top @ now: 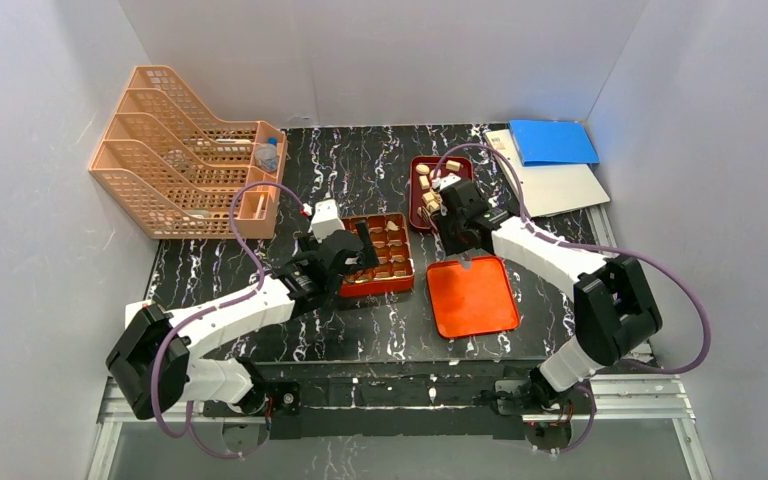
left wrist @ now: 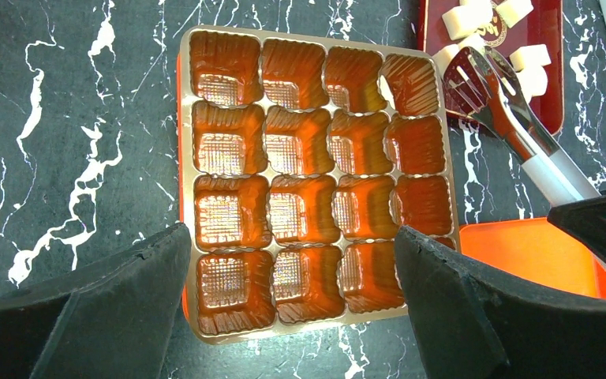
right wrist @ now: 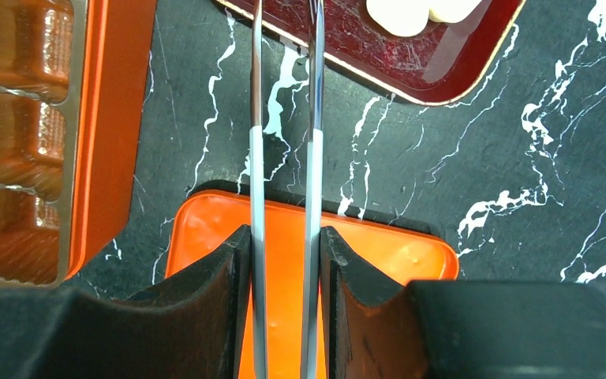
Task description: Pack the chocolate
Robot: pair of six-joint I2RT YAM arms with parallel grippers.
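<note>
Pale chocolates lie in a maroon tray, partly behind a pair of tongs with white handles and fork-like tips. My right gripper grips the handles, one finger on each outer side. The tips are over the tray's near end among the chocolates; whether one sits between them, I cannot tell. Below my left gripper, whose fingers stand wide apart and empty, is the chocolate box with its gold insert of brown compartments. Most compartments look bare; a pale patch shows at the upper right.
An orange-red lid lies flat in front of the maroon tray, right of the box. A peach rack fills the back left, and blue and white folders lie at the back right.
</note>
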